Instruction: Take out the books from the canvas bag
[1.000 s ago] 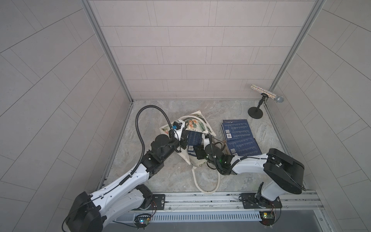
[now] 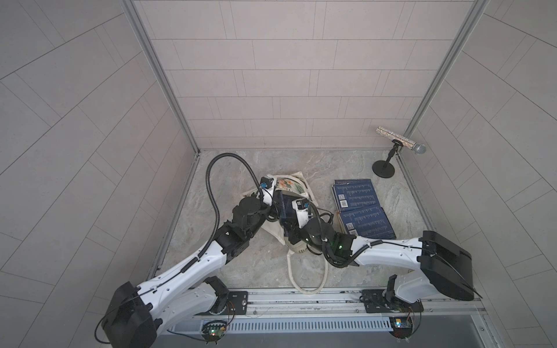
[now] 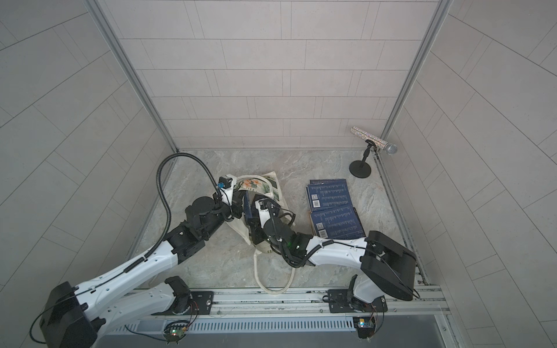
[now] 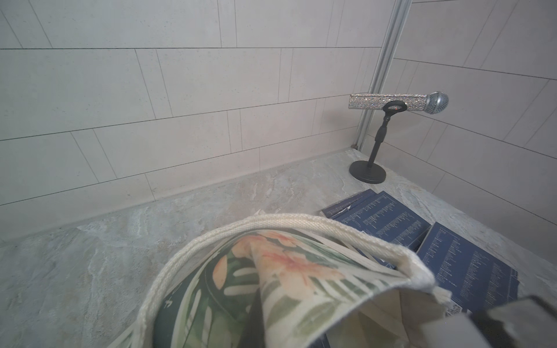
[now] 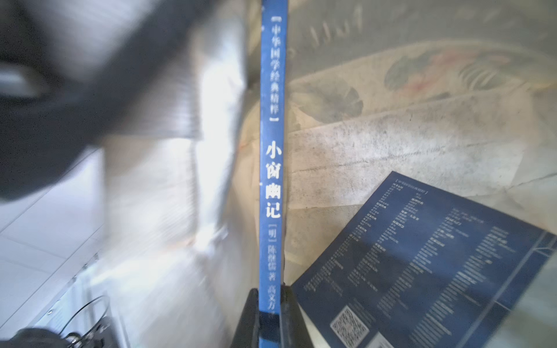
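The canvas bag [image 2: 290, 184], with its floral print, lies open beneath both arms. In the right wrist view, my right gripper is shut on a blue book [image 5: 271, 168], which stands on edge with its spine toward the camera. A second blue book [image 5: 429, 261] lies flat inside the bag, to the right of the held one. My left gripper [image 2: 276, 210] is at the left side of the bag's mouth; its fingers are not clearly visible, so whether it grips the cloth is hidden. The left wrist view shows the bag's folded cloth [image 4: 296, 266].
Two side-by-side groups of blue books [image 2: 355, 196] lie on the floor right of the bag. Behind them a microphone on a black stand [image 2: 383, 168] occupies the back right corner. A bag strap [image 2: 307, 290] loops toward the front rail. Open floor lies left of the bag.
The right gripper has turned a book from lying flat to standing on edge.
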